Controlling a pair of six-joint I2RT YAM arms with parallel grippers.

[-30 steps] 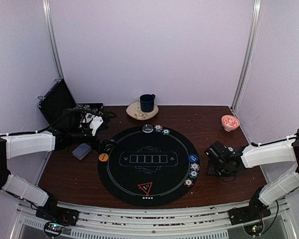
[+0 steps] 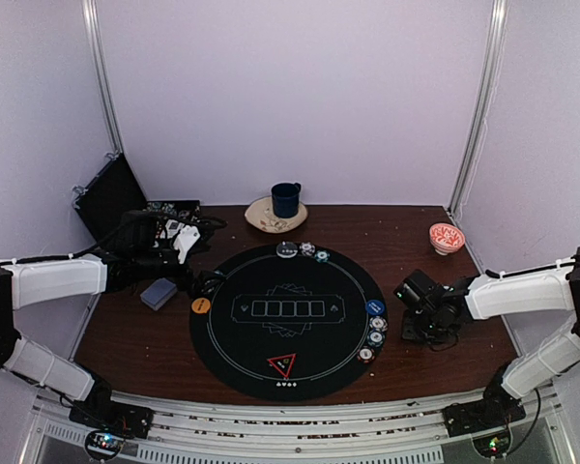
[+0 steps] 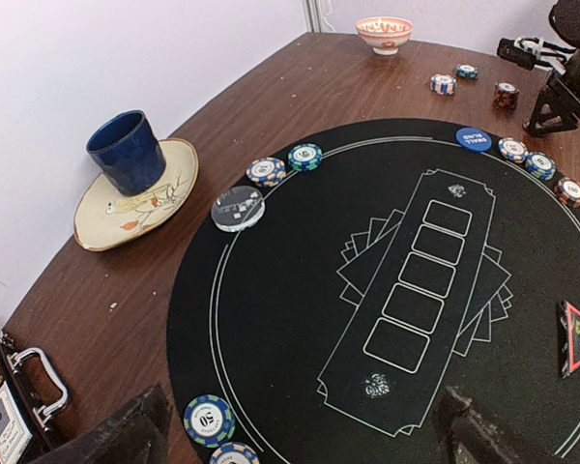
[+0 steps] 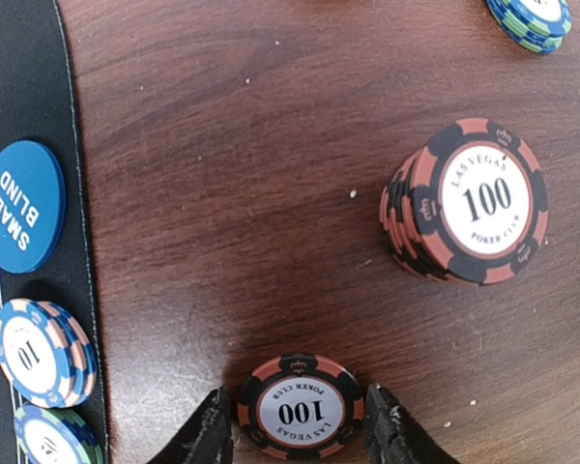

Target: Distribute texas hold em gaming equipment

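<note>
The black poker mat carries chip stacks, a blue small blind button and a red all-in triangle. In the right wrist view my right gripper is part open around a black-and-red 100 chip; whether it grips it I cannot tell. A taller 100 stack sits above it on the wood. My left gripper is open over the mat's left side, near green 50 chips.
A plate with a blue mug and a bowl stand at the back. An open case and card deck lie left.
My right arm has shifted very slightly at the table's right; the left arm and the objects on the mat look unchanged.
</note>
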